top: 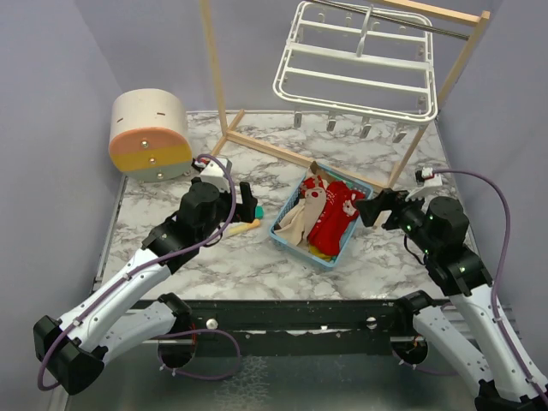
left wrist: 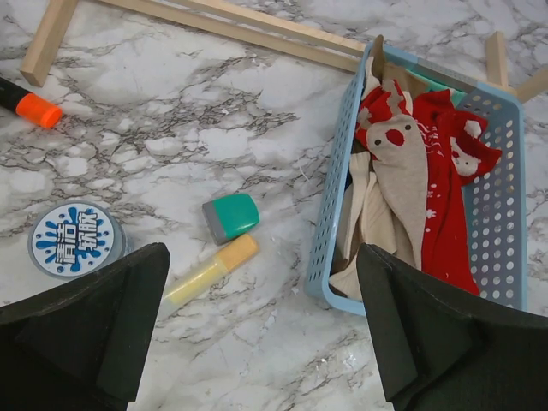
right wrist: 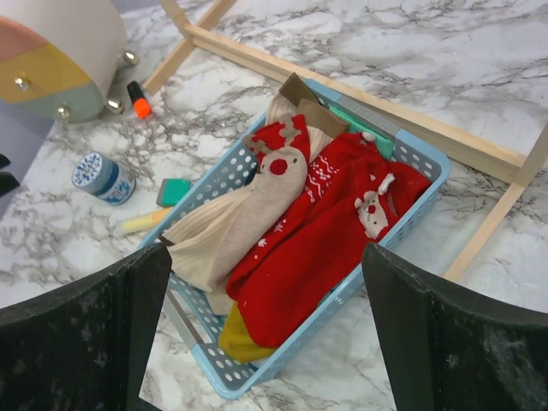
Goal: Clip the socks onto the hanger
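Observation:
Red and beige reindeer-patterned socks (right wrist: 295,223) lie heaped in a blue plastic basket (right wrist: 409,143), along with plain cream pieces and something yellow. Above the back of the table hangs the white hanger (top: 355,58), a frame with several clips (top: 366,128) along its lower edge, no sock on them. Left of the basket my left gripper stands open, empty, over the table. On the basket's right side my right gripper (top: 374,210) is also open with nothing between its fingers; in the right wrist view the basket fills the space beyond its fingers (right wrist: 94,334).
A wooden stand (top: 278,152) carries the hanger, its base bar running behind the basket. Left of the basket lie a yellow tube (left wrist: 210,271), a green-and-grey block (left wrist: 231,216), a round jar (left wrist: 77,241) and a black-orange marker (left wrist: 34,108). A drawer box (top: 147,128) stands back left.

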